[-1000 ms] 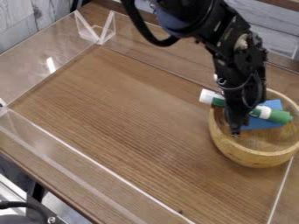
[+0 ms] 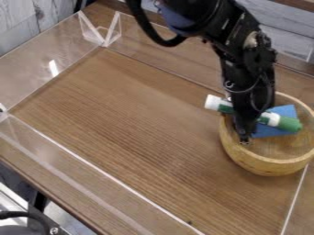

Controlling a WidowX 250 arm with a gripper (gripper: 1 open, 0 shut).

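My black arm comes down from the top to the gripper (image 2: 247, 124), which is low over a round tan bowl (image 2: 260, 162) at the right edge of the table. A white and green cylindrical item (image 2: 282, 122) lies tilted across the bowl, on or over a blue object (image 2: 276, 132). The gripper's fingers are at the middle of the cylindrical item, inside the bowl's left half. Whether they are closed on it is hidden by the dark parts and the small view.
The wooden table (image 2: 117, 128) is clear to the left and front. Clear plastic edges run along its left side, and a pale wall stands at the back right.
The gripper has shifted very slightly over the bowl; the items in it look nearly the same.
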